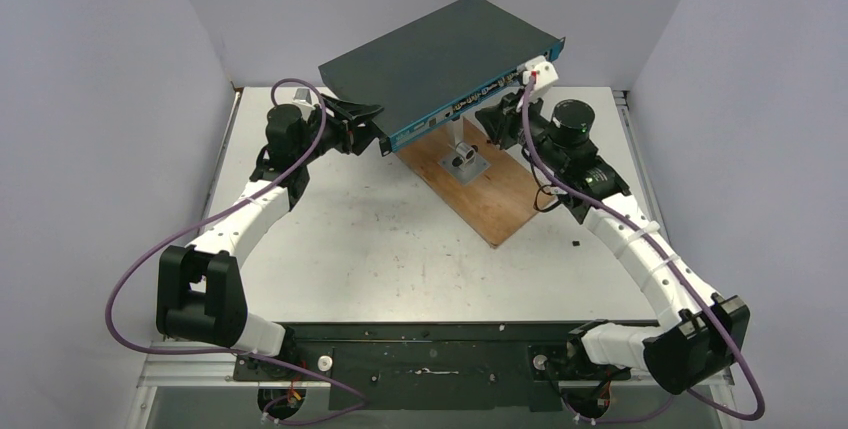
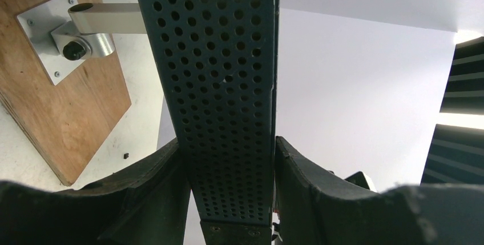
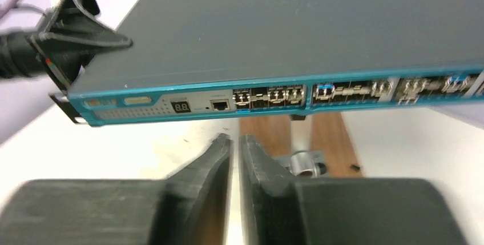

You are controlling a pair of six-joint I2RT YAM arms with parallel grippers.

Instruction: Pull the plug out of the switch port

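Note:
The dark network switch is held up on a metal post, its teal front showing rows of ports. My left gripper is shut on the switch's left end; its perforated side fills the space between the fingers in the left wrist view. My right gripper hangs off the front, below the port row in the right wrist view, apart from the switch. Its fingers are blurred and close together, with a narrow gap and no plug visible between them. I cannot tell which port holds a plug.
A wooden board with the post's metal plate lies on the white table under the switch. The table's front and left are clear. Grey walls stand on both sides.

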